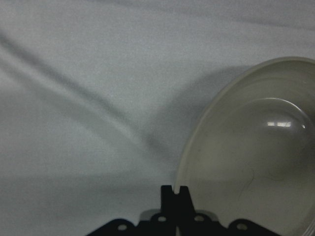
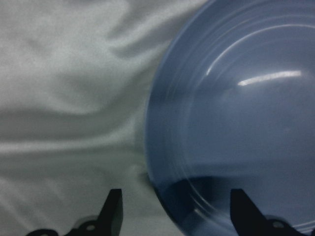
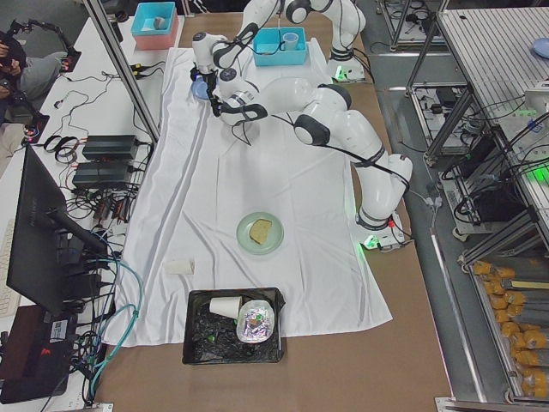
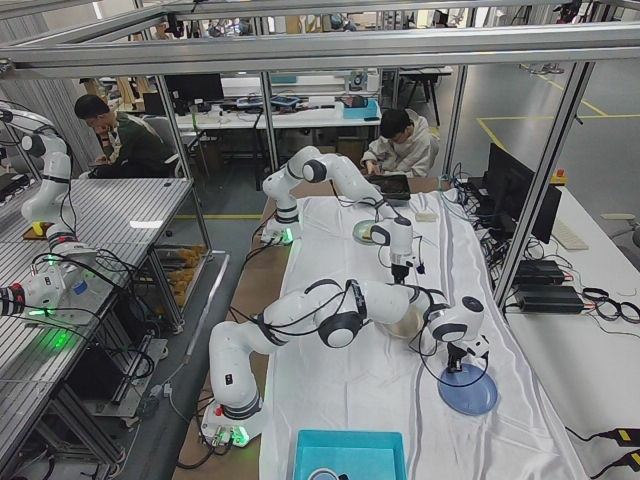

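A beige translucent bowl [image 1: 256,157] fills the right of the left wrist view, with my left gripper at its near rim, fingertips close together; whether the rim is between them I cannot tell. A blue plate [image 2: 236,123] lies on the white cloth in the right wrist view, also seen as the plate [image 4: 470,398] in the camera right view. My right gripper is open over that plate's rim, the rim between its fingers. In the camera left view both wrists are crowded at the far end and partly hide bowl and plate.
A green plate [image 3: 249,242] with a yellowish piece sits mid-cloth, near a pale block [image 3: 178,267]. A black tray [image 3: 214,348] with a cup and foil container is at the near end. A teal bin [image 3: 279,56] stands at the far end. Mid-cloth is largely clear.
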